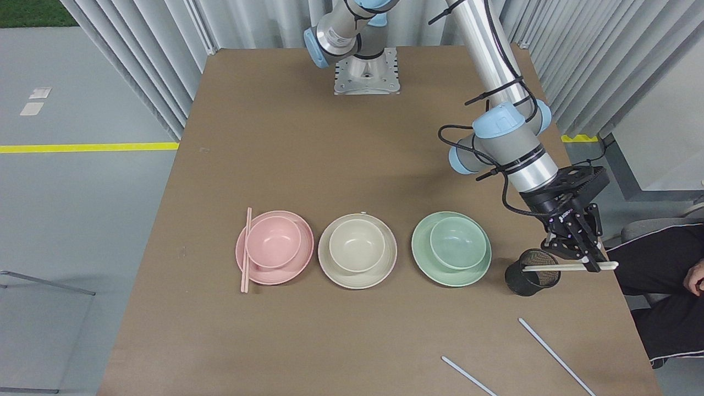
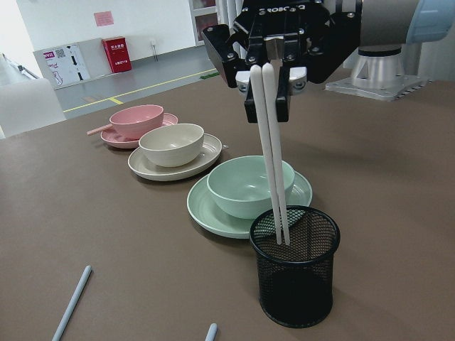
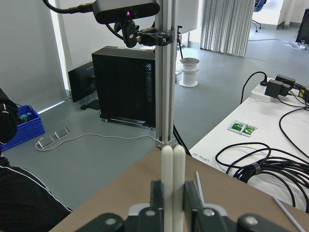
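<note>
My gripper [image 1: 590, 263] is shut on a pair of cream chopsticks [image 2: 274, 149], held over the black mesh pen holder [image 1: 531, 274] at the right of the table. In the left view the chopsticks slant down, their lower ends seen against the holder's opening; whether inside or behind is unclear. In the wrist view their ends [image 3: 172, 183] stick up between the fingers. Green bowl [image 1: 458, 242] on its plate, cream bowl [image 1: 357, 245] and pink bowl [image 1: 273, 241] stand in a row, with pink chopsticks [image 1: 245, 270] on the pink plate's left side.
Two pale rods [image 1: 554, 353] [image 1: 467, 375] lie on the front right of the table [image 1: 330, 165]. My own arm's base [image 1: 366, 79] stands at the back. A seated person [image 1: 660, 277] is beside the right edge. The table's middle is taken up by the plates and bowls.
</note>
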